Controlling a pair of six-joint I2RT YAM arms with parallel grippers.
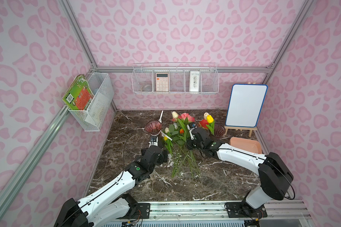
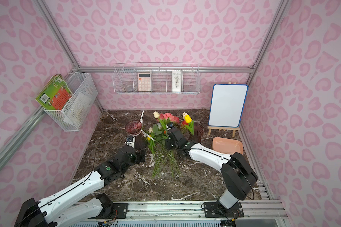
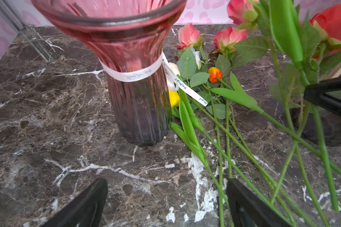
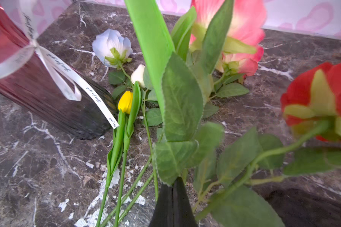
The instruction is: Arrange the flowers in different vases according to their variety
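My left gripper stands open and empty in front of a ribboned pink vase (image 3: 140, 102). My right gripper is shut, with green leaves (image 4: 180, 94) rising right at its tips; a stem held between them is hard to make out. Flowers lie with stems crossed at the centre: pink roses (image 3: 228, 39), a pale blue rose (image 4: 111, 49), a yellow tulip (image 4: 125, 102) and an orange bud (image 3: 214, 74). A raised white tulip (image 1: 174, 115) shows above them, and a red rose (image 4: 308, 94) is beside my right gripper. A second vase (image 1: 219, 130) holds tulips.
A peach tray (image 1: 245, 145) lies at the right below a whiteboard (image 1: 246, 104). Wire baskets (image 1: 206, 81) hang on the back and left walls. The table's left part (image 1: 115, 147) is clear.
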